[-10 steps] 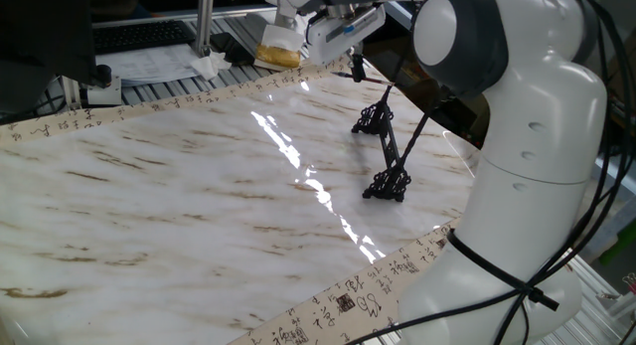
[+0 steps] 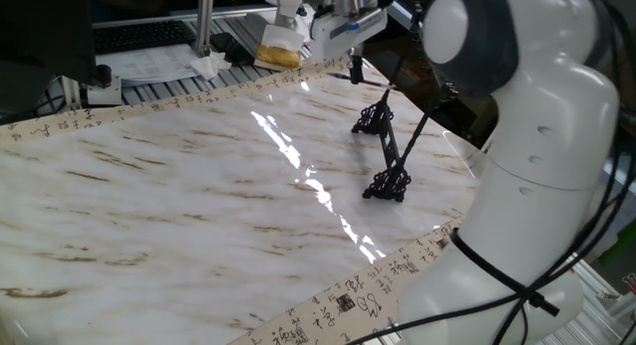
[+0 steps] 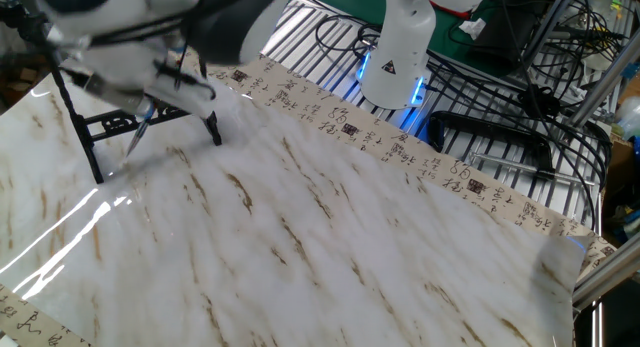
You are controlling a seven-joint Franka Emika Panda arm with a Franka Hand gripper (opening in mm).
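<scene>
At the far edge of the marble-patterned sheet, my gripper [image 2: 356, 78] appears shut on a thin dark brush [image 2: 376, 84]. The brush slants across the fingertips, its right end close to a post of the black stand in exterior view 1. In exterior view 2 the brush [image 3: 138, 136] tilts down, its tip in front of the stand's crossbar. The ornate black stand [image 2: 389, 146] rests upright on the sheet, its top hidden by my arm. Blur and the arm partly hide the fingers in exterior view 2.
The marble-patterned sheet [image 2: 179, 206] is bare over most of its area. A yellow-and-white packet [image 2: 278, 55] and a keyboard [image 2: 144, 35] lie beyond its far edge. Cables and a black tray-like frame [image 3: 490, 132] lie beside the robot base [image 3: 396, 72].
In exterior view 1 my gripper and the brush have dropped slightly, and the arm's elbow has shifted a little to the right. The stand has stayed put.
</scene>
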